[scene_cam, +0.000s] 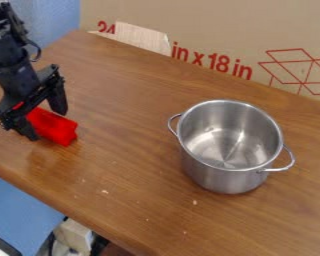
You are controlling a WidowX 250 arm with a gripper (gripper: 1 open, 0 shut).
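A red block (56, 128) lies on the wooden table at the left, near its edge. My black gripper (32, 108) is over the block's left part, open, with its fingers around or just above it; whether they touch it is hard to tell. A steel pot (228, 148) with two side handles stands upright on the right half of the table.
The wooden table (136, 200) has clear room in the middle and front. A cardboard sheet with printed red lettering (256, 40) stands behind the table, with a pale piece near the back edge. Blue material shows below the left edge.
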